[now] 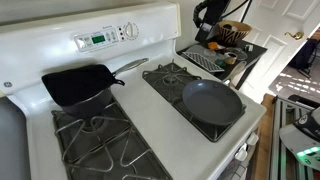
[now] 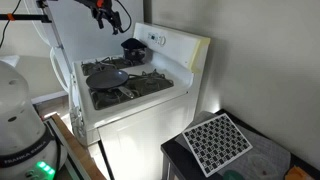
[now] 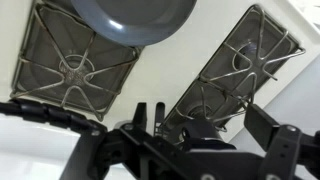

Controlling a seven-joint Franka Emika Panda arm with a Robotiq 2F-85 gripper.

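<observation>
A dark frying pan (image 1: 212,101) lies on the front right burner, its handle turned toward the right side of the stove. Toward the back left sits a pot with a black cloth (image 1: 80,84) draped over it; the pot itself is largely hidden. High over the stove in exterior view 2, my gripper (image 2: 112,22) hangs well clear of both. From the wrist, the frying pan (image 3: 135,14) fills the top edge and a dark shape, probably the covered pot, shows low between the fingers. Those fingers stand wide apart, so my gripper is open and holds nothing.
The white stove (image 1: 178,121) has bare burner grates (image 1: 105,150) at its front left and a raised control panel (image 1: 110,35) behind. A counter with several small items (image 1: 228,55) adjoins on the right. A black-and-white checkerboard (image 2: 217,143) rests on another counter.
</observation>
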